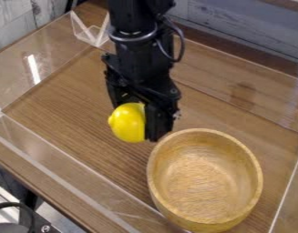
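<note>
A black robot arm hangs down from the top centre of the camera view, its gripper (144,110) low over the wooden table. A round yellow object (129,124) is at the gripper's lower end, partly covered by the black fingers; whether they are closed on it is hard to tell. To the right and nearer the front sits an empty round wooden bowl (205,179), apart from the yellow object.
Bare wooden table (60,114) lies left and right of the arm. Clear plastic edging runs along the left, with a cable at the bottom left corner. A pale panelled wall (254,27) stands behind.
</note>
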